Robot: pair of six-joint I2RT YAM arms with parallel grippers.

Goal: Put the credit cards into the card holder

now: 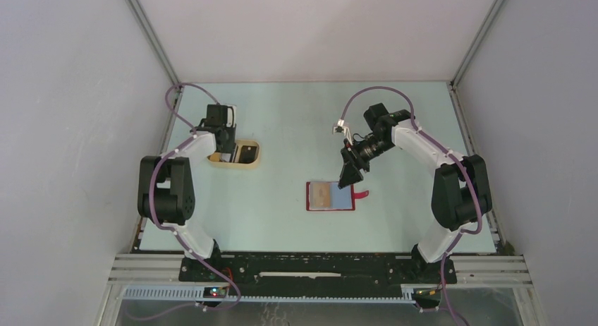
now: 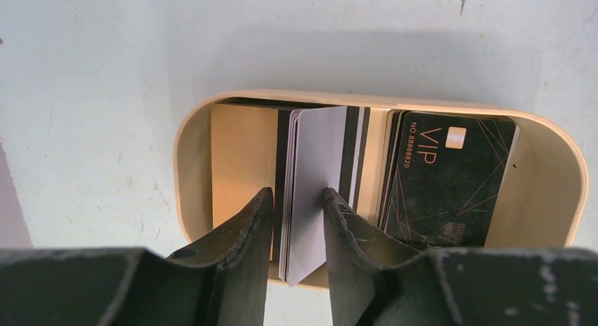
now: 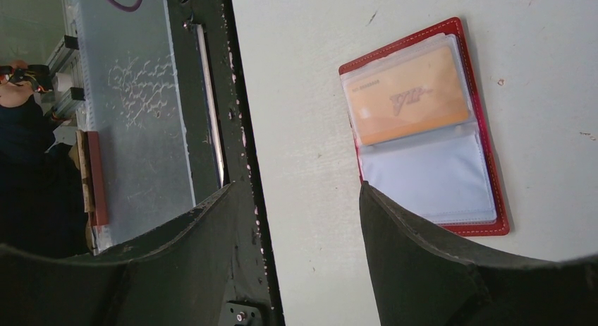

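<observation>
Several cards stand in a beige box, seen in the left wrist view: a tan card (image 2: pixel 243 157), leaning pale lilac cards (image 2: pixel 317 160) and black VIP cards (image 2: pixel 451 178). Over the lilac ones my left gripper is part open, its fingertips on either side of their upper part; no firm grip shows. The red-edged card holder (image 3: pixel 501 199) lies open on the table; an orange card (image 3: pixel 416 97) sits in one clear pocket, and the other pocket looks empty. Beside and above the holder, my right gripper is open, with only bare table between its fingers.
The beige box (image 2: pixel 575 164) has a raised rim around the cards. A red strap (image 1: pixel 361 195) sticks out from the holder's right side. Between box and holder the white table (image 1: pixel 282 128) is clear.
</observation>
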